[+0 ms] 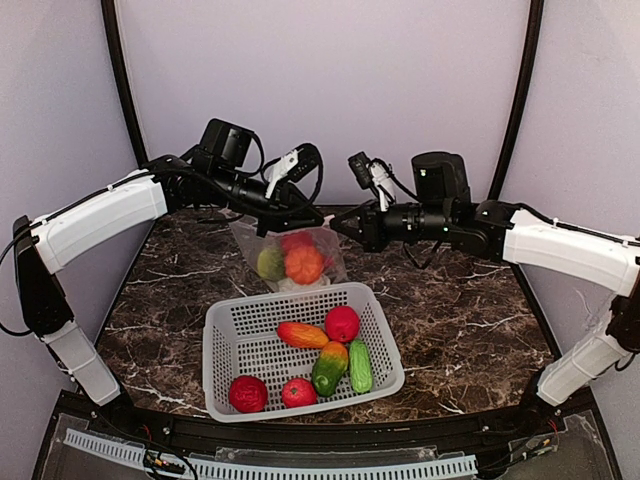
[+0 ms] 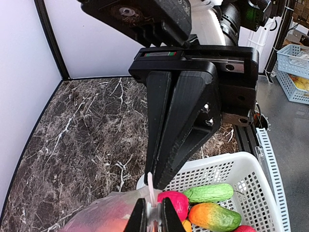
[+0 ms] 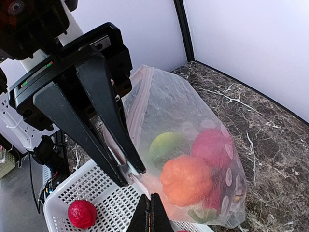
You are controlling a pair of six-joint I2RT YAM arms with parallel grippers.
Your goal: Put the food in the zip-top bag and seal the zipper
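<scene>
The clear zip top bag (image 1: 250, 237) hangs behind the basket, with an orange pumpkin-shaped food (image 3: 186, 180), a green one (image 3: 166, 146) and a pinkish-red one (image 3: 212, 147) inside. My left gripper (image 1: 318, 217) is shut on the bag's top edge. Close beside it, my right gripper (image 1: 335, 224) is shut with the end of the bag's pale top strip (image 3: 140, 185) at its fingertips. The strip runs between the two grippers, and in the left wrist view its tip meets the right fingers (image 2: 164, 178). Whether the zipper is closed along its length cannot be told.
A white perforated basket (image 1: 217, 352) stands in front of the bag, holding several toy vegetables, among them a cucumber (image 1: 360, 367) and a red tomato (image 1: 342, 322). The marble tabletop (image 1: 455, 335) to the right is free.
</scene>
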